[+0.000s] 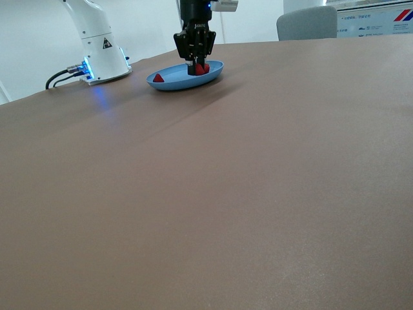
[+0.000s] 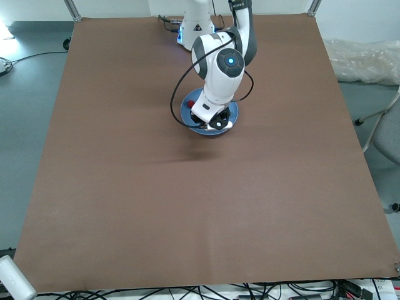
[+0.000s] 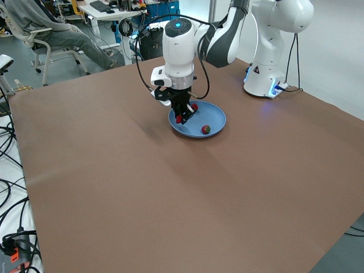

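Note:
My gripper is low over a blue plate near the back of the brown table. Red strawberry-like pieces sit at its fingers, and another strawberry lies on the plate, apart from the gripper. In the left view the wrist covers much of the plate, with one red piece showing beside it. Whether the fingers are shut on a piece I cannot tell.
The arm's white base stands behind the plate with cables around it. The rest of the brown tabletop is clear. Cables and hardware lie along the table's edge.

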